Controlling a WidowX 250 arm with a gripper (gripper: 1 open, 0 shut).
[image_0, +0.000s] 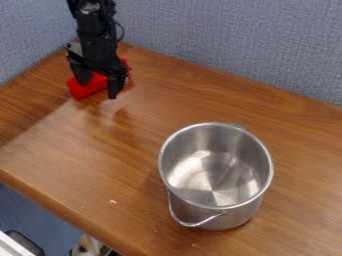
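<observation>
A red block lies near the back left of the wooden table, partly hidden behind my black gripper, which is down over it. The gripper's fingers stand on either side of the block's middle part; whether they press on it I cannot tell. A steel bucket with its handle stands at the front right.
The middle and back right of the table are clear. The grey padded wall runs along the back. The table's front left edge drops to the floor at the lower left.
</observation>
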